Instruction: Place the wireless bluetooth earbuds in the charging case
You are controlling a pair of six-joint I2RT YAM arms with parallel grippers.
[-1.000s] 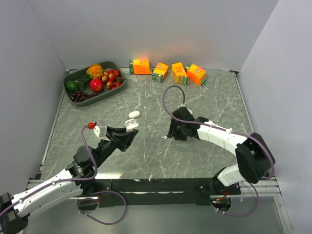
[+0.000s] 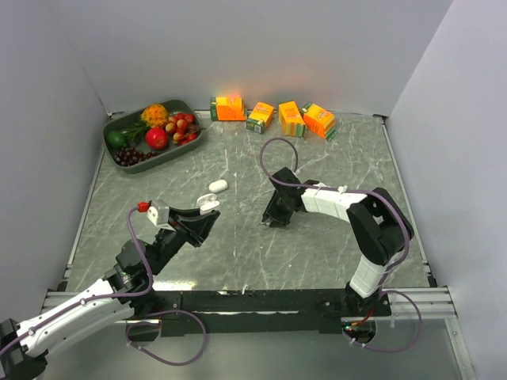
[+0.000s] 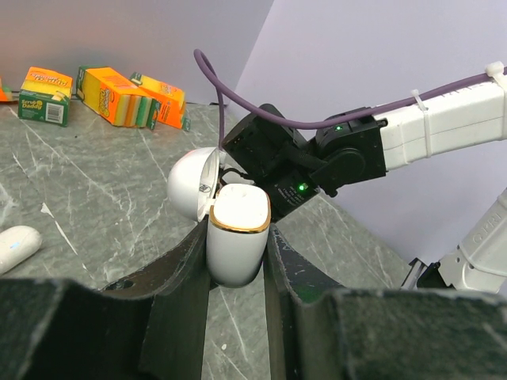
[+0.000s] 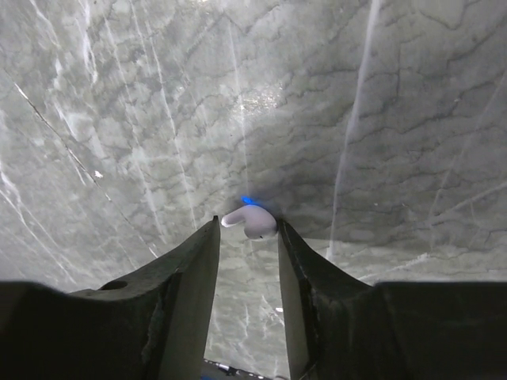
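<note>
The charging case [image 3: 237, 241], white with a gold rim and its lid [image 3: 187, 182] raised, is held by my left gripper above the table's left half. A white earbud [image 4: 257, 223] lies on the grey marble top in the right wrist view, between the fingertips of my right gripper; the right fingertip is against or very near it, the left one stands slightly apart, so the gripper is open. A second small white oval object [image 2: 218, 185] rests on the table above the left gripper in the top view.
A green tray [image 2: 119, 161] of fruit and vegetables sits at the back left. Several orange cartons [image 2: 290, 117] line the back wall. Walls bound the back and sides. The marble surface [image 2: 348, 158] at the back right is clear.
My right gripper has moved left and down onto the earbud on the table. The left arm has shifted slightly left with the case.
</note>
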